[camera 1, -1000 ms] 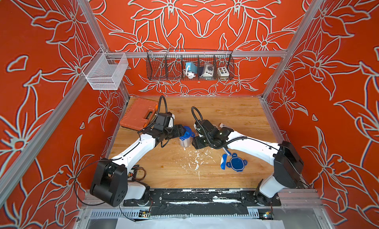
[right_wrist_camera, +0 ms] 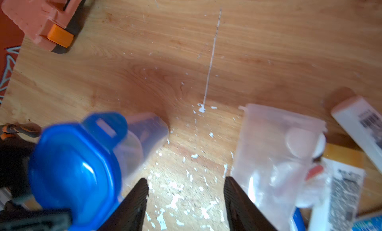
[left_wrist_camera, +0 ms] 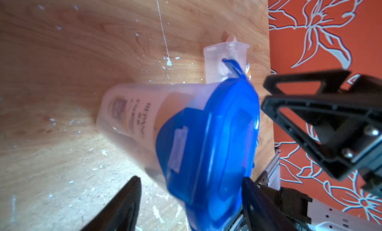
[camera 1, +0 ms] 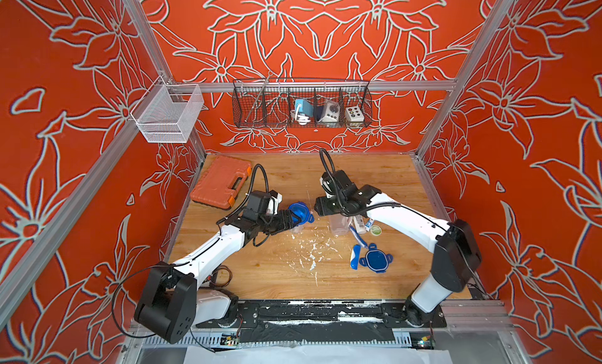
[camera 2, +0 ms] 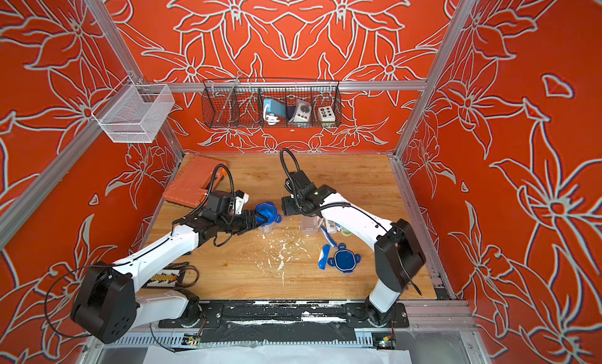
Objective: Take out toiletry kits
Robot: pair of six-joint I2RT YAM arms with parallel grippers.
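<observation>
A clear plastic container [left_wrist_camera: 131, 115] with a blue lid [left_wrist_camera: 222, 151] and a printed label stands tilted near the table's middle. My left gripper [camera 1: 292, 218] is open at the lid, one finger [left_wrist_camera: 125, 205] on each side; whether they touch it, I cannot tell. Close by on the right, my open right gripper has only bare table showing between its fingers. A second clear container [right_wrist_camera: 270, 163] without a lid lies right of it, small white items showing through its wall. Its blue lid [camera 1: 377, 260] lies flat nearer the front.
Right of the clear container lie a white box [right_wrist_camera: 338, 187], a white tube [right_wrist_camera: 364, 119] and a round green-rimmed tin [camera 1: 375, 229]. A blue-and-white item [camera 1: 355, 256] is beside the loose lid. An orange case [camera 1: 219, 182] fills the back left. White flakes dot the centre.
The lidded container has tipped so that its lid faces up and right in the top left view. My right gripper has moved back, uncovering the other container.
</observation>
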